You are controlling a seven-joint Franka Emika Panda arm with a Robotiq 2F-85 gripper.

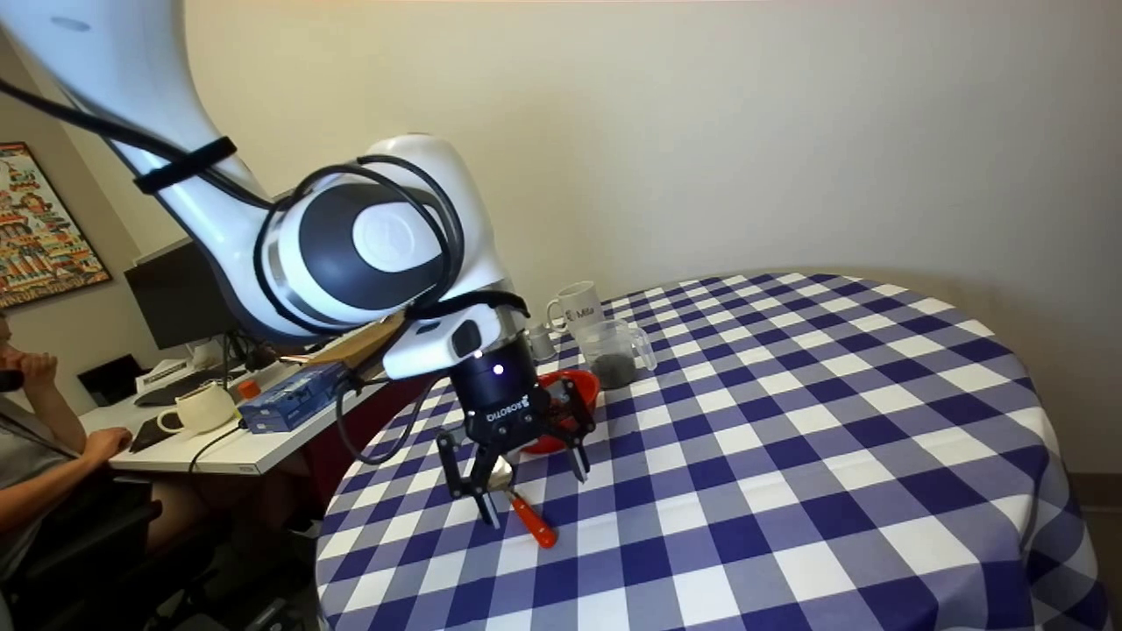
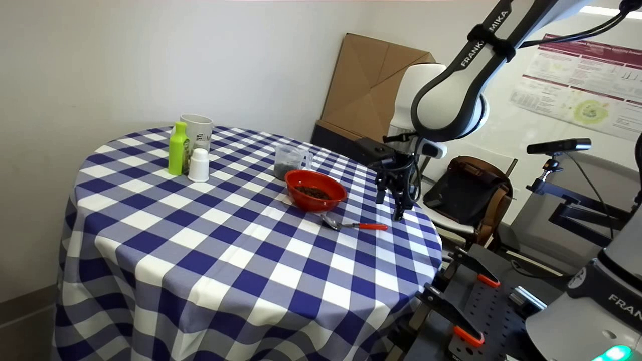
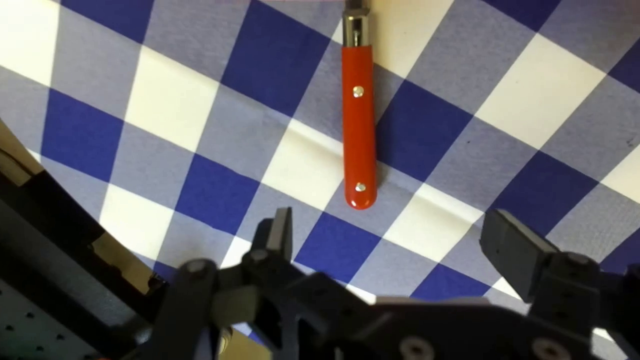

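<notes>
A metal spoon with a red handle lies on the checked tablecloth. Its bowl end points toward the red bowl, which holds dark bits. My gripper stands open above the cloth, close to the spoon, with nothing between its fingers. In the wrist view the handle's rounded end is ahead of the gap between the fingers, and the spoon's head is out of frame. From the first exterior side, my gripper covers part of the red bowl.
Behind the bowl stands a clear measuring cup with dark contents. A white mug, a green bottle and a small white container are grouped farther off. Much of the checked table is bare.
</notes>
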